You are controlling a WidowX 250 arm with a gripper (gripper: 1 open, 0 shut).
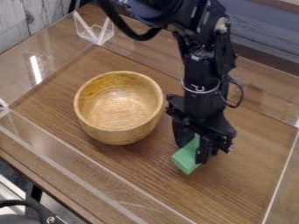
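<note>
The black robot arm hangs down from the top centre, its gripper [201,142] low over the wooden table, around a small green object [187,159] that rests on the tabletop. The fingers partly hide the object's upper end, and I cannot tell whether they touch it or how far they are closed. A round tan bowl [111,109] stands to the left of the gripper.
The wooden table [93,179] has free room at the front and right. A clear plastic holder [96,26] stands at the back left, near the edge. A dark cable or part shows at the bottom left corner.
</note>
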